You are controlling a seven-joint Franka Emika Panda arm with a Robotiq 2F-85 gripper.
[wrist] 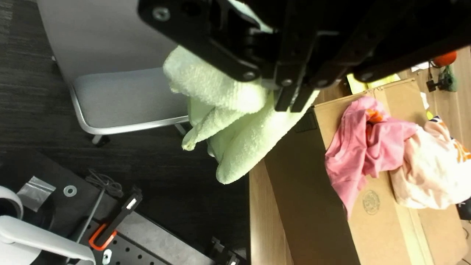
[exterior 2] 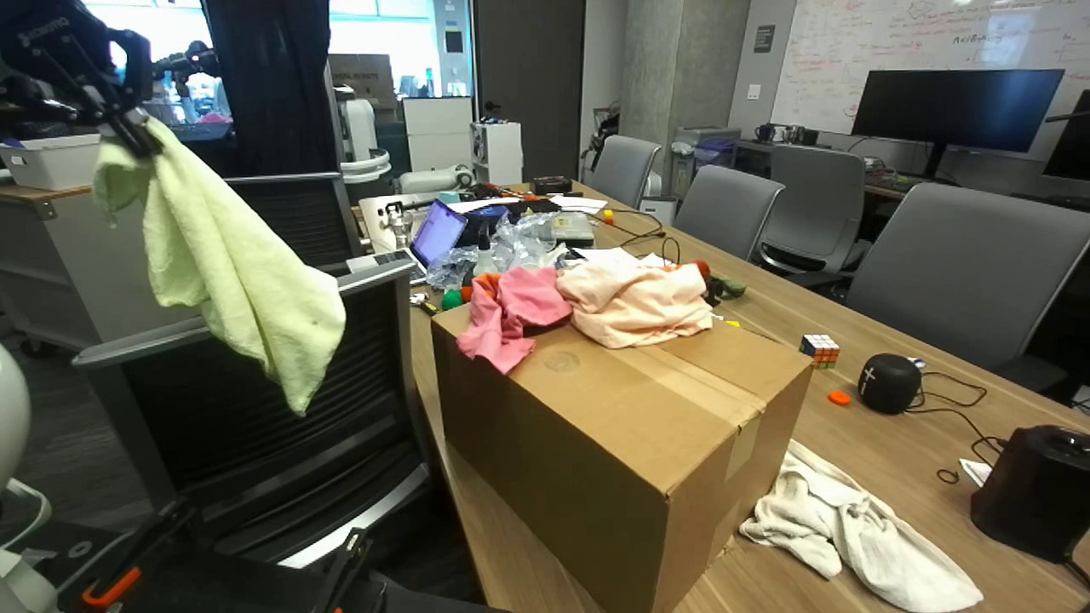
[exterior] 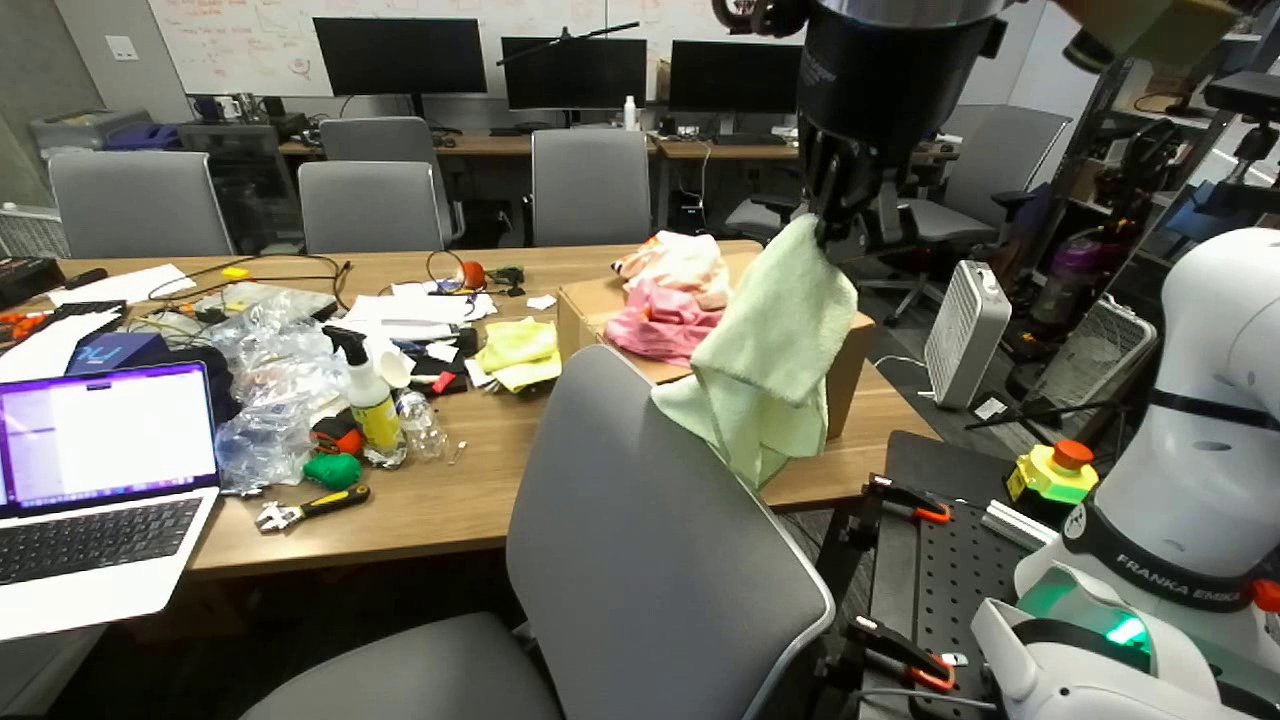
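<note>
A pale green towel (exterior: 780,318) hangs from my gripper (exterior: 828,234), which is shut on one end of it. In exterior view 2 the towel (exterior 2: 240,266) drapes down in front of the near chair's back, with the gripper (exterior 2: 143,146) at its upper end. The wrist view shows the towel (wrist: 247,137) bunched under the closed fingertips (wrist: 282,103), off the side of the cardboard box (wrist: 388,207). A pink cloth (exterior 2: 521,306) and a peach cloth (exterior 2: 639,301) lie crumpled on top of that box.
A grey chair (exterior: 648,540) stands at the table's near edge, close to the towel. A white cloth (exterior 2: 853,531) lies beside the box. The table's left side is cluttered with a laptop (exterior: 102,462), plastic wrap (exterior: 270,372) and a spray bottle (exterior: 374,408).
</note>
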